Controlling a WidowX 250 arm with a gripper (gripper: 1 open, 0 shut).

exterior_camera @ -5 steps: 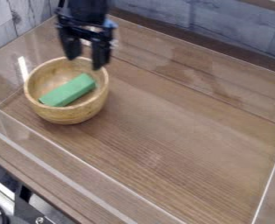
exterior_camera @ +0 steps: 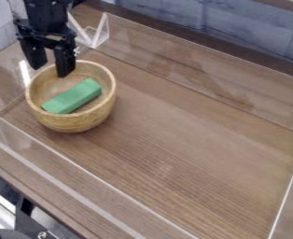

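A wooden bowl (exterior_camera: 93, 119) sits at the left of the table with a green block (exterior_camera: 72, 97) lying inside it. The black gripper (exterior_camera: 49, 61) is over the bowl's back left part, pointing down and standing open, with nothing visible between its fingers.
The wooden table (exterior_camera: 199, 149) is clear across its middle and right. A grey-blue wall runs along the back right. The table's left edge lies close to the bowl, with dark floor visible at the lower left.
The gripper has moved left, from above the right part of the bowl to above its back left. The bowl and green block stay in about the same place.
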